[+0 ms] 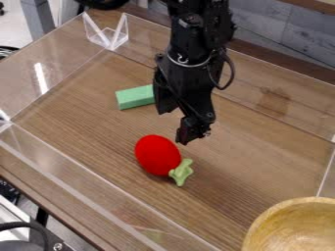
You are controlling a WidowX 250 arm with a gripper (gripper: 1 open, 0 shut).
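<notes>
My black gripper (181, 116) is over the middle of the wooden table, open, its dark fingers pointing down. A red strawberry-like toy (157, 155) with a green top lies below it, toward the front, apart from the fingers. A green block (135, 97) lies just left of the gripper, partly behind it.
A yellow bowl (284, 227) sits at the front right. A clear wire-like or plastic holder (108, 29) stands at the back left. The right and left parts of the table are otherwise clear. Dark cables show at the lower left edge.
</notes>
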